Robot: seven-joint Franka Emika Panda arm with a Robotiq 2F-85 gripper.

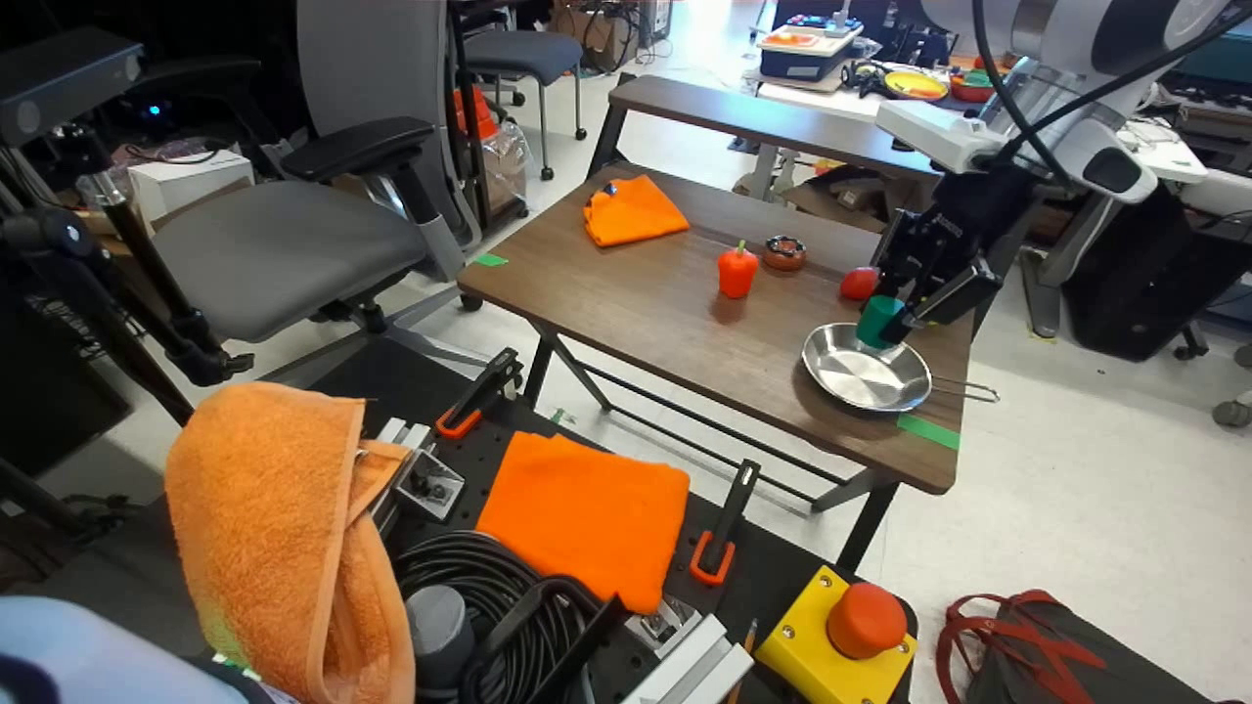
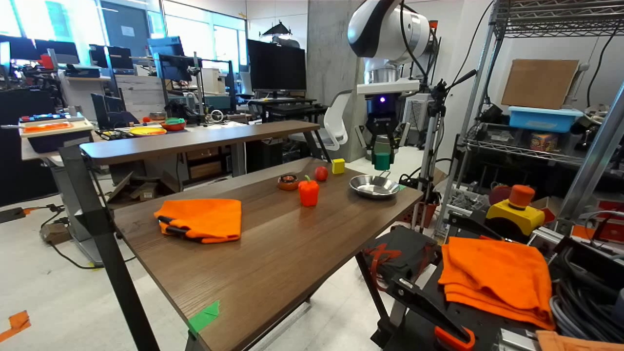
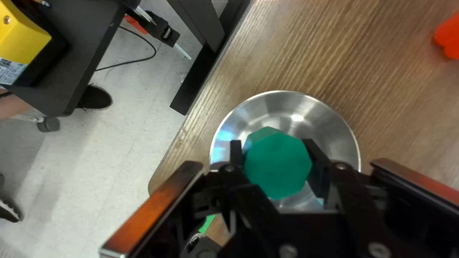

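Note:
A green block with an eight-sided top face (image 3: 278, 165) sits between the black fingers of my gripper, which is shut on it. Below it lies the round steel pan (image 3: 297, 105), partly covered by the block and fingers in the wrist view. From the first exterior view, the green block (image 1: 879, 321) appears over the far rim of the pan (image 1: 866, 374). The second exterior view has the block (image 2: 381, 161) hanging above the pan (image 2: 374, 186), with a gap beneath it.
On the table stand an orange-red pepper (image 2: 308, 192), a red tomato (image 2: 321, 173), a brown bowl (image 2: 287, 182) and a yellow block (image 2: 338, 166). A folded orange cloth (image 2: 202, 217) lies at the other end. The pan is close to the table's edge.

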